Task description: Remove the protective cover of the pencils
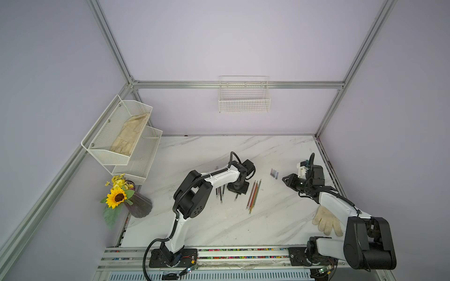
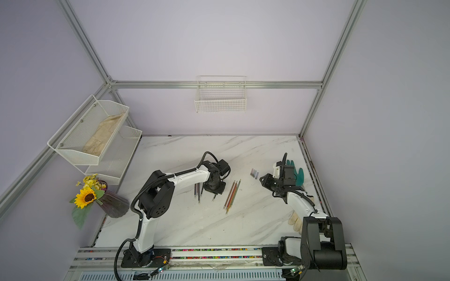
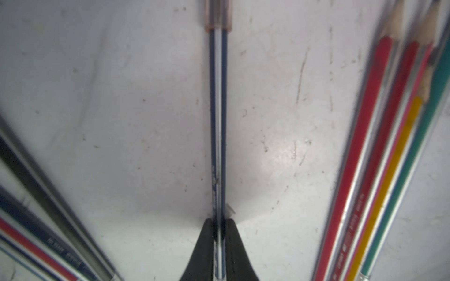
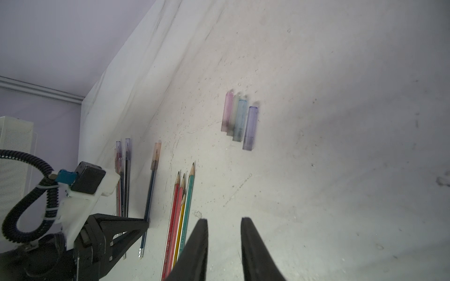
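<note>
In the left wrist view, my left gripper is shut on a dark blue pencil (image 3: 219, 103), its fingertips closed against both sides. A clear orange-tinted cover (image 3: 219, 15) sits over that pencil's far end. To its left lie several other pencils (image 4: 127, 182) with clear covers on their tips. Bare-tipped red, yellow and green pencils (image 1: 253, 196) lie on the right. Several loose covers (image 4: 240, 119), pink to purple, rest on the table beyond them. My right gripper is open and empty, held off to the right of the pencils.
Beige work glove (image 1: 327, 220) and teal glove (image 2: 298, 174) lie near the right arm. Flowers (image 1: 115, 197) in a vase and wire shelves (image 1: 108, 157) stand at the left. The table front (image 1: 262, 229) is clear.
</note>
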